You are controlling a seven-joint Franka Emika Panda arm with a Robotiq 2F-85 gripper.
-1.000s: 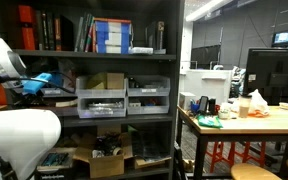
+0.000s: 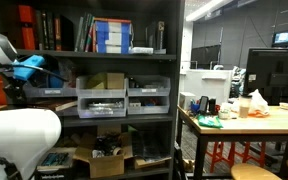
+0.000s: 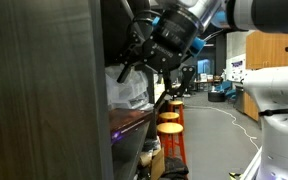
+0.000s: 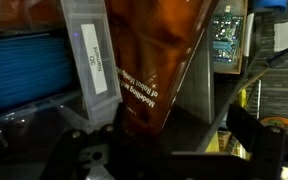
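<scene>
A reddish-brown book (image 4: 154, 60) with white lettering on its cover lies below my gripper in the wrist view. The dark fingers stand wide apart, open, with nothing between them. Beside the book is a clear plastic bin (image 4: 92, 60) with a white label. In exterior view 2 my gripper (image 3: 147, 76) hangs near the shelf, above a dark red surface (image 3: 130, 122) that looks like the same book. Exterior view 1 shows the arm's blue band (image 2: 30, 68) at the far left; the fingers are hard to make out there.
Clear bins (image 2: 101, 106) line the middle shelf, and books (image 2: 112, 36) stand on the one above. A dark upright panel (image 3: 44, 90) stands close to the gripper's left in exterior view 2. A green circuit board (image 4: 226, 28) sits lower down. Stools (image 3: 171, 128) stand beyond.
The arm's blue band has shifted left and slightly upward in exterior view 1. The shelf contents look the same.
</scene>
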